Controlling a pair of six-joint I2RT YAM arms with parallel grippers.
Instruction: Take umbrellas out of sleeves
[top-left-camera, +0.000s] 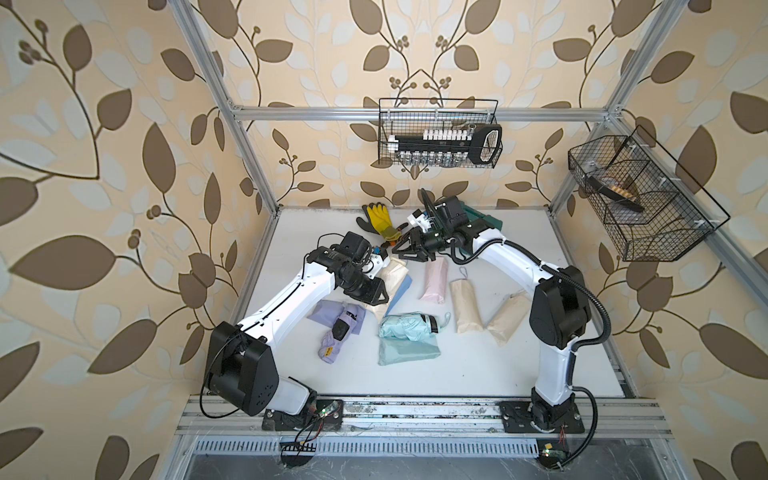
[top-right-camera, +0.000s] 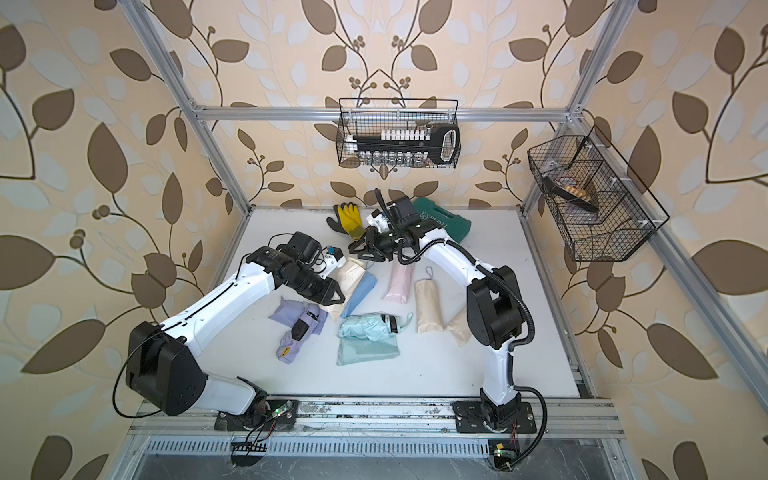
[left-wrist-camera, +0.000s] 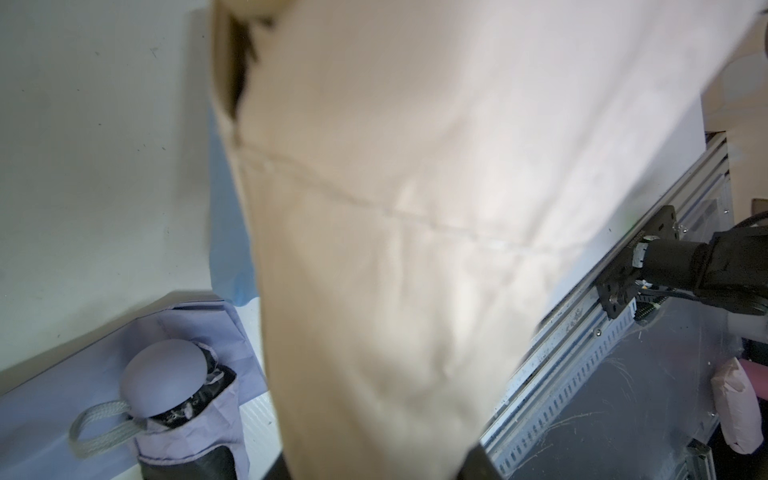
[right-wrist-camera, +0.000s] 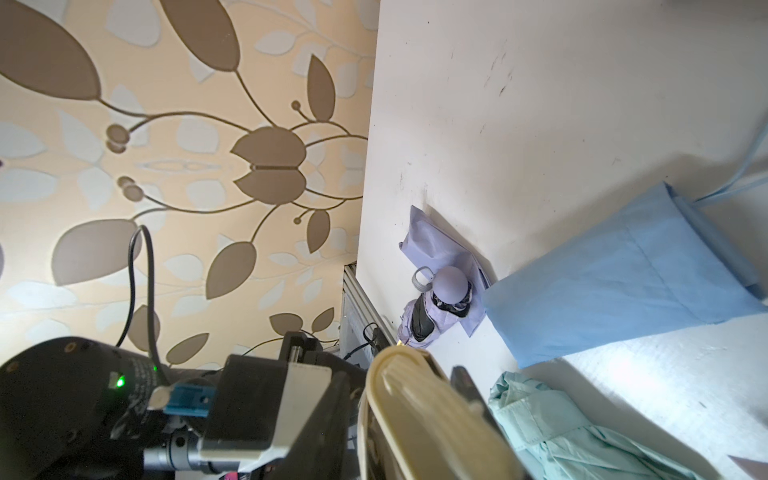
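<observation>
My left gripper is shut on the lower end of a beige umbrella sleeve (left-wrist-camera: 416, 240), lifted off the table. A cream handle tip (left-wrist-camera: 256, 8) shows at the sleeve's mouth. My right gripper (top-left-camera: 401, 249) is at that mouth with its fingers part open; in its wrist view the cream handle (right-wrist-camera: 436, 416) lies close in front, by a dark finger (right-wrist-camera: 473, 388). Contact with it cannot be made out. A blue sleeved umbrella (right-wrist-camera: 624, 280) lies below. Other sleeved umbrellas are pink (top-left-camera: 435, 280), beige (top-left-camera: 465, 305) and beige again (top-left-camera: 509, 316).
A lilac umbrella (top-left-camera: 339, 332) lies across its flat sleeve (top-left-camera: 320, 313), and a mint umbrella (top-left-camera: 406, 326) on its own sleeve (top-left-camera: 409, 352). Yellow gloves (top-left-camera: 379, 216) and a green case (top-right-camera: 441, 220) sit at the back. Bare table shows at the front right.
</observation>
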